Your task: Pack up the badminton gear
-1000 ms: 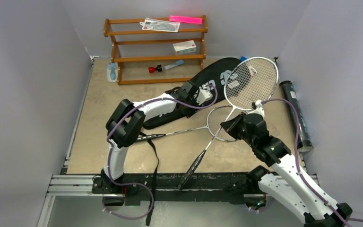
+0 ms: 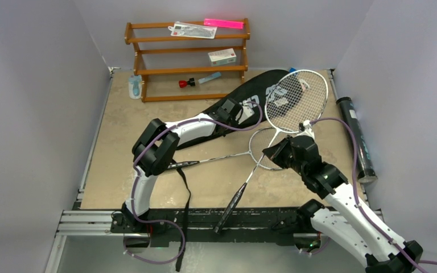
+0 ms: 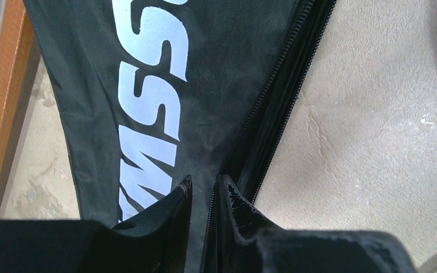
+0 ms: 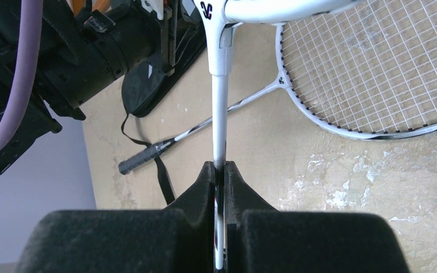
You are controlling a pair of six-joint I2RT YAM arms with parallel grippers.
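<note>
Between the fingertips of my shut right gripper runs the white shaft of one badminton racket. In the top view this racket points its head to the far right and its dark handle to the front edge. Under it a second racket lies on the table, handle to the left. The black racket bag stretches diagonally behind, its zipper parted along the near side. My left gripper is partly open at the bag's zipper edge; whether any fabric is between its fingers is unclear.
A dark shuttlecock tube lies along the right wall. At the back stands a wooden rack with small packages. The bag's strap hangs over the front edge. Table space left of the left arm is clear.
The held racket has swung slightly left with my right gripper. My left arm has shifted a little to the right along the bag.
</note>
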